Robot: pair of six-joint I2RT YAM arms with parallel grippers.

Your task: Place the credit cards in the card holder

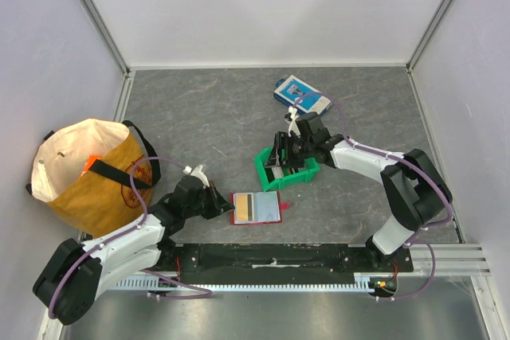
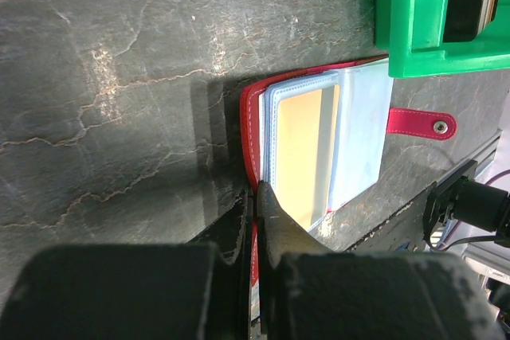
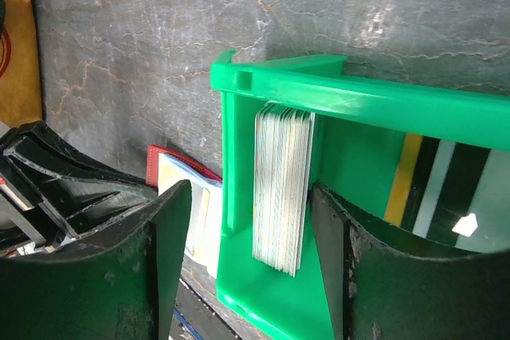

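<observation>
The card holder point(image 1: 265, 206) lies open on the table, red outside with pale sleeves point(image 2: 365, 129) inside; a tan panel shows in one of them. My left gripper is shut at its left edge, and the red rim point(image 2: 253, 254) runs in between the fingers. A white stack of cards point(image 3: 280, 189) stands on edge against the left wall of the green box point(image 3: 382, 101). Over that box my right gripper is open, one finger point(image 3: 325, 205) beside the stack's right face and the other point(image 3: 177, 205) to the left, past the box wall.
More cards point(image 3: 478, 193), dark and light edged, sit in the box's right part. A blue and white box point(image 1: 302, 95) lies at the back, and a yellow bag point(image 1: 96, 169) stands at the left. Bare table lies between bag and green box.
</observation>
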